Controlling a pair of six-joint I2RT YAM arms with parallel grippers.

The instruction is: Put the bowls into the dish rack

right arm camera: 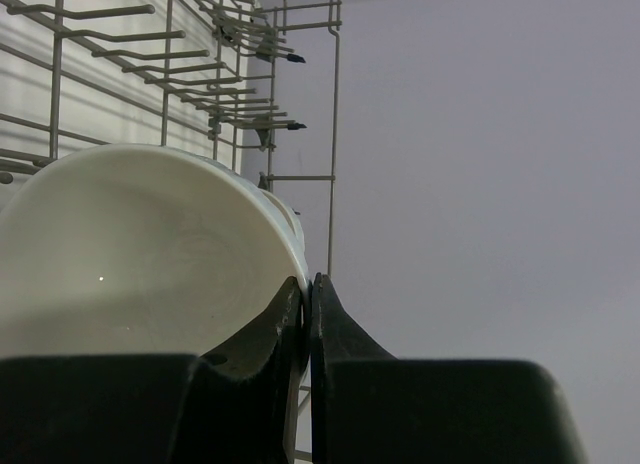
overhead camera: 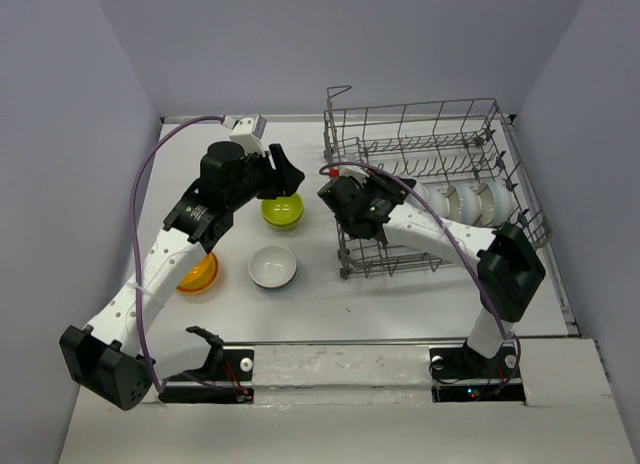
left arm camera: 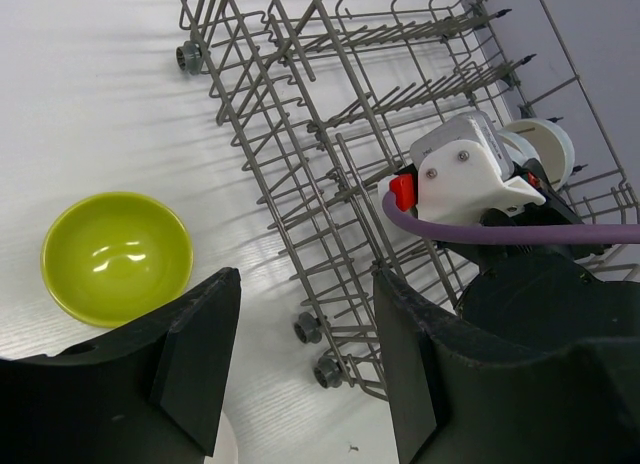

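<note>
In the right wrist view my right gripper is shut on the rim of a white bowl [right arm camera: 140, 254], which stands on edge among the rack wires. Other white bowls [overhead camera: 464, 203] stand on edge in the dish rack [overhead camera: 410, 106]. My left gripper [overhead camera: 290, 173] is open and empty, over the table just above the green bowl [overhead camera: 282, 212]. Below that lies a white bowl [overhead camera: 272, 268], and orange bowls [overhead camera: 197, 278] sit partly under the left arm. The right fingertips are mostly hidden from above by the arm.
The right arm [overhead camera: 430, 224] reaches across the front of the rack. A rack foot [left arm camera: 189, 57] rests on the white table. Clear table [overhead camera: 350, 309] lies in front of the rack. Grey walls close in the back and sides.
</note>
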